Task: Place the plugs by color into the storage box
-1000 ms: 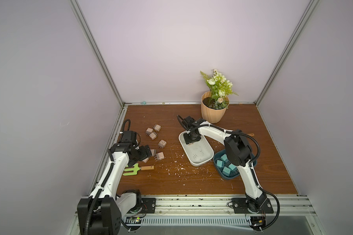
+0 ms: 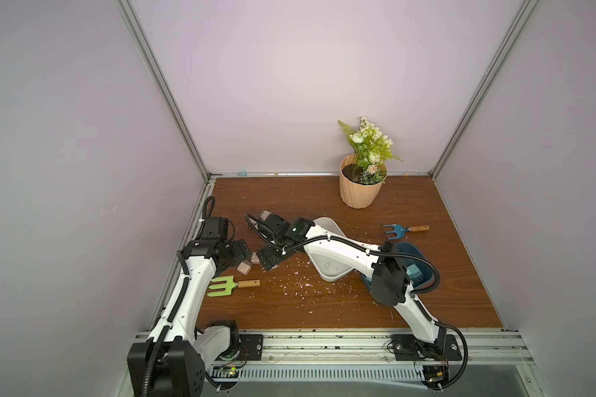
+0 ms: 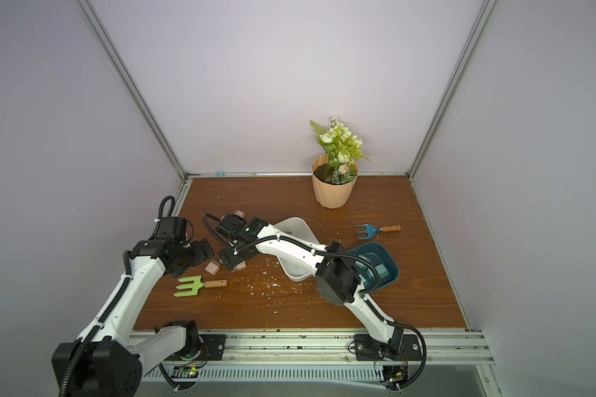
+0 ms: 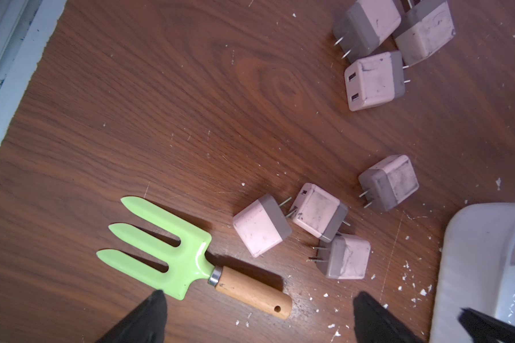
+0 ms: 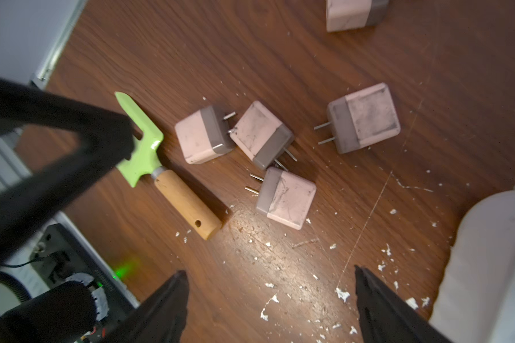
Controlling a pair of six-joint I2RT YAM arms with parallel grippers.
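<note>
Several pink-and-grey plugs lie on the wooden table: a near cluster with one plug [image 5: 286, 197] closest to the front, a single plug [image 5: 364, 118] beside it, and a farther group with a plug [image 4: 374, 80]. My right gripper hovers over the near cluster, fingers apart and empty. Left of it, my left gripper is held above the table, also open with nothing between its fingers. The white box [image 2: 333, 268] stands right of the plugs, partly covered by the right arm. Teal plugs [image 3: 379, 270] sit inside the blue box [image 3: 392, 259].
A green fork [image 4: 180, 251] lies in front of the near plugs. Toward the back right are a blue fork [image 2: 397, 231] and a potted plant [image 2: 359, 192]. White crumbs litter the table's middle. Both grippers are close to each other.
My right gripper has swung left from above the white box to the pink plugs. The left arm has barely moved.
</note>
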